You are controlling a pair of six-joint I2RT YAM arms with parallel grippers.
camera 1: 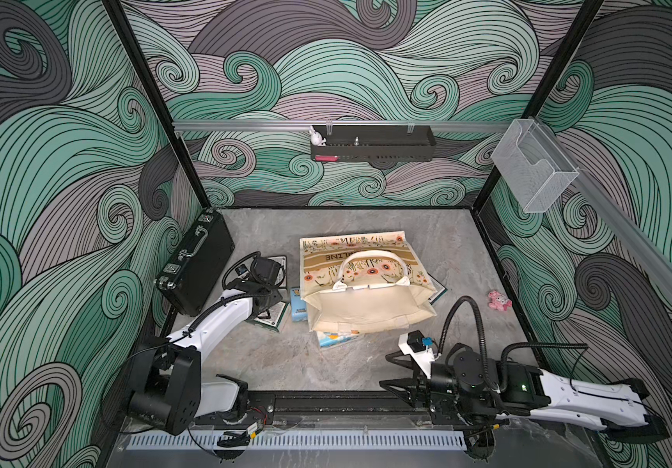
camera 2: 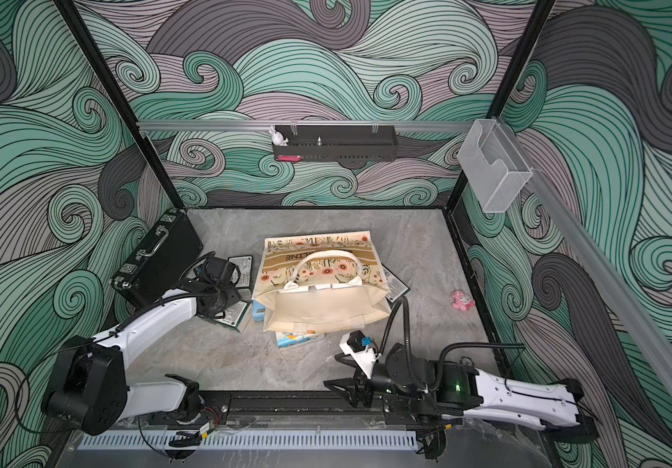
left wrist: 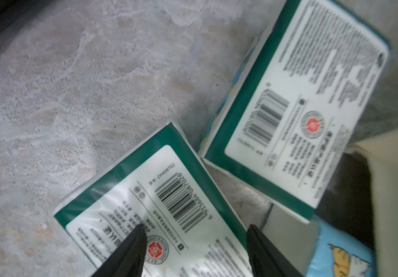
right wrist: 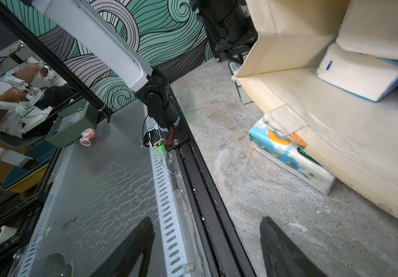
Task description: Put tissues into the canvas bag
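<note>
A floral canvas bag (camera 1: 363, 304) lies on its side at mid-table; tissue packs (right wrist: 360, 76) show inside it in the right wrist view. My left gripper is open over a green-edged tissue pack (left wrist: 152, 207), with a second pack (left wrist: 300, 115) beside that one. A blue pack (camera 1: 298, 310) and a colourful pack (right wrist: 291, 157) lie at the bag's edge. My right gripper stands open at the front edge, in front of the bag, nothing between its fingers.
A black case (camera 1: 195, 261) stands along the left edge. A pink toy (camera 1: 499, 300) lies at the right. The back right corner of the table (camera 1: 453, 226) is clear.
</note>
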